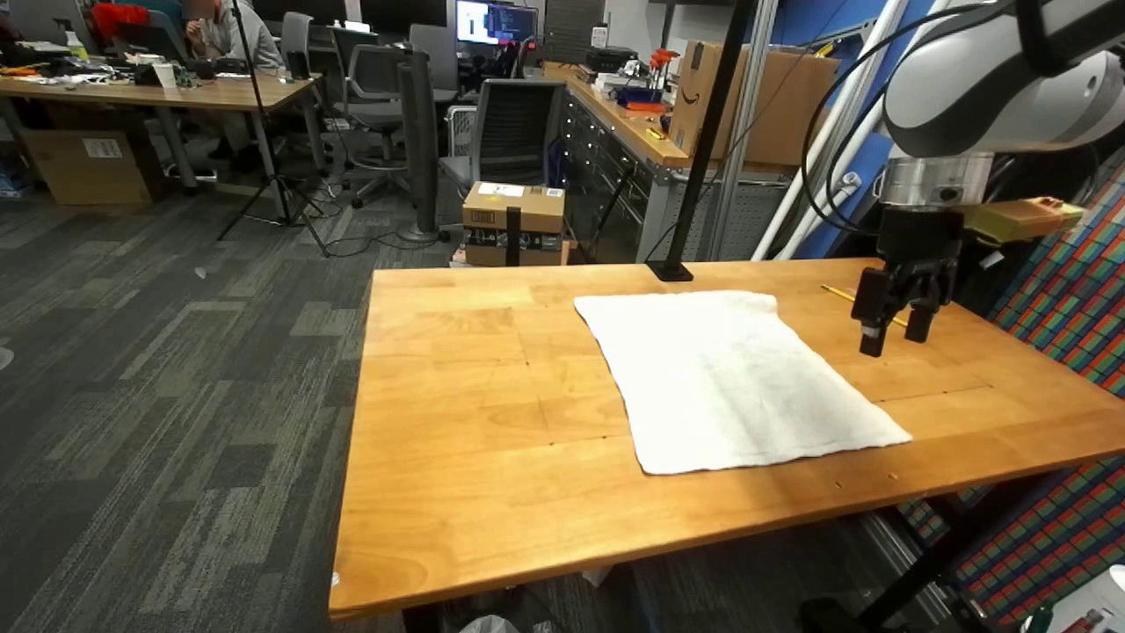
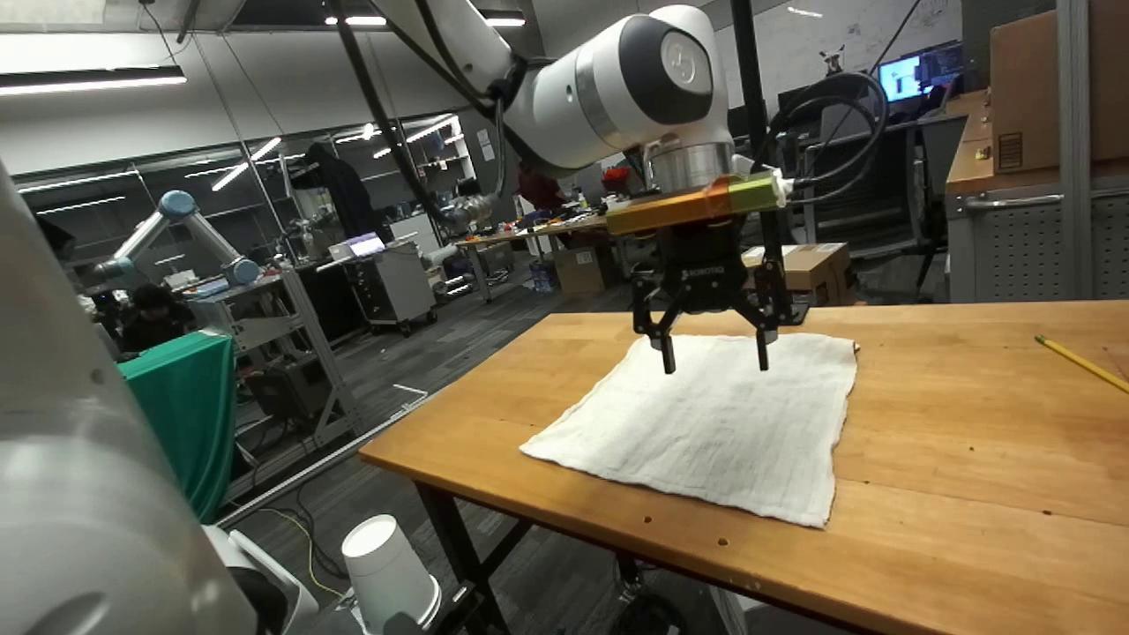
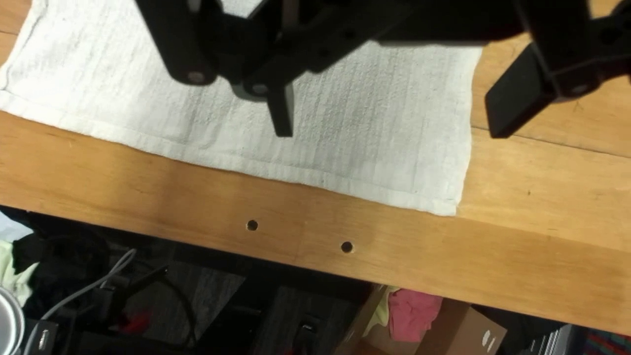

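Observation:
A white cloth (image 1: 728,385) lies spread nearly flat on the wooden table, one corner close to the front edge. In exterior view 2 the same cloth (image 2: 720,434) shows slight creases. Above the table hangs my gripper (image 1: 894,339), fingers pointing down and apart, with nothing between them. Seen from exterior view 2, the gripper (image 2: 716,362) is open over the cloth's area. In the wrist view the gripper straddles the cloth's side edge: one fingertip (image 3: 281,121) is over the cloth (image 3: 378,112), the other over bare wood. The fingers appear clear of the cloth.
A yellow pencil (image 2: 1081,362) lies on the table to one side of the cloth. A black post (image 1: 671,271) stands at the table's back edge. Bare wood (image 1: 464,422) is free on the left in exterior view 1. An open carton sits below the table's edge.

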